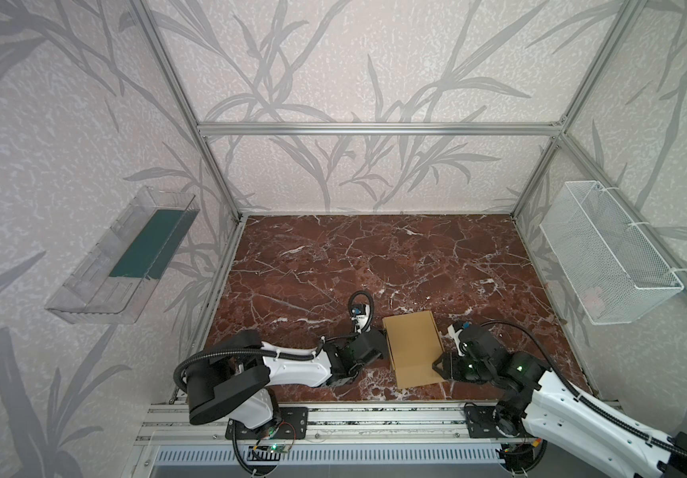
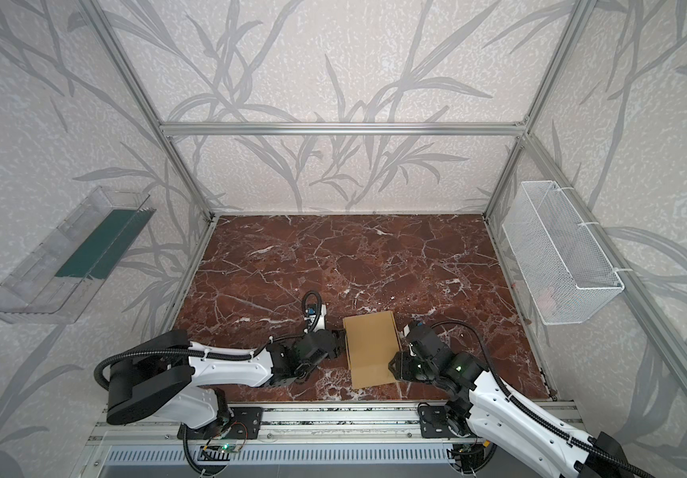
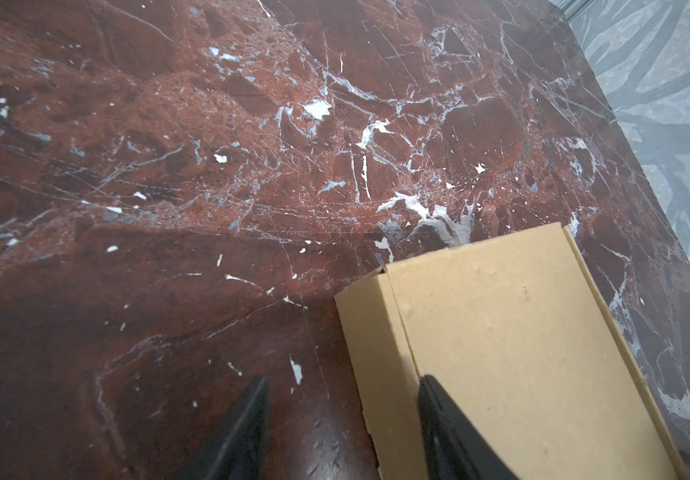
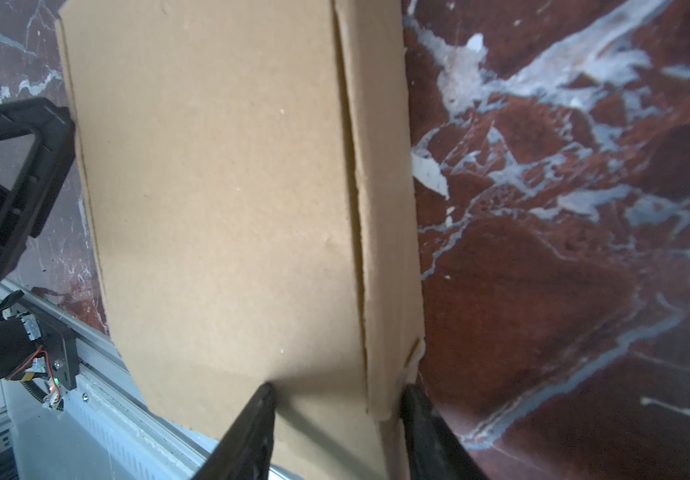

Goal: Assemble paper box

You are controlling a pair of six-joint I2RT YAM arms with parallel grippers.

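Observation:
A closed tan cardboard box (image 1: 415, 349) lies flat near the table's front edge, between my two arms. In the left wrist view, my left gripper is open at the box's left side. One finger overlaps the edge of the box (image 3: 513, 344); bare marble shows between the fingertips. My right gripper straddles the near right corner of the box (image 4: 233, 200), its fingers apart, one over the top face and the other outside the side wall. A narrow gap runs along the lid's right edge in the right wrist view.
The marble table (image 1: 375, 255) is clear behind the box. A clear bin (image 1: 96, 294) with a green bottom hangs on the left wall, and a white wire basket (image 1: 614, 255) on the right. A metal rail (image 1: 391, 414) borders the front.

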